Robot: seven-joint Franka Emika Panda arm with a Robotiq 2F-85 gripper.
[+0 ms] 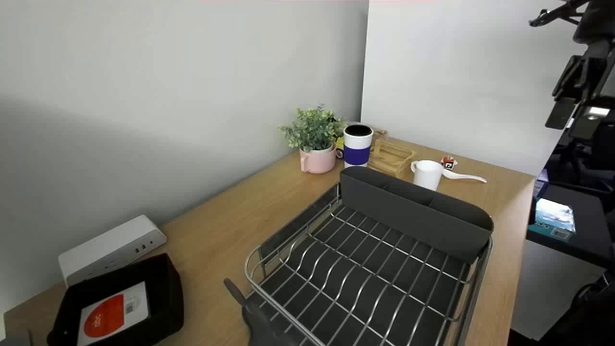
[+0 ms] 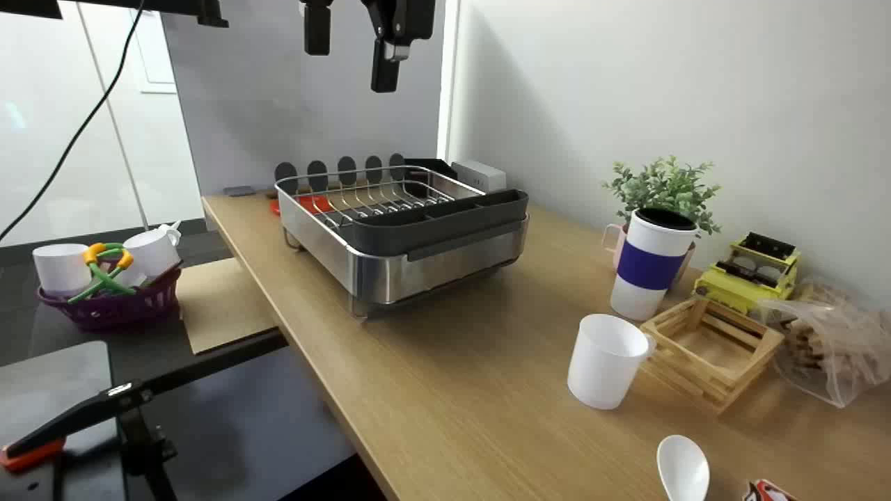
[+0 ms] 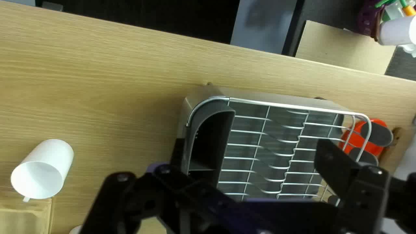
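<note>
My gripper (image 2: 351, 58) hangs high above the table, its two fingers spread apart and nothing between them. In the wrist view the gripper spans the dish rack. That wire dish rack (image 2: 326, 238) has a grey tray inside and a dark grey cutlery holder (image 1: 412, 210) along one end; both look empty. A white mug (image 2: 608, 360) stands upright on the table, apart from the rack. Near it lies a white spoon (image 2: 683, 469). The white tumbler with a purple band (image 2: 649, 263) is upright beside the wooden crate (image 2: 714, 351).
Along the wall are a potted plant (image 1: 314, 132), a yellow toy (image 2: 747, 271), a white box (image 1: 112, 248) and a black bin (image 1: 164, 294). Off the table's edge, a purple basket (image 2: 117, 309) holds white cups. The tabletop between rack and mug is clear.
</note>
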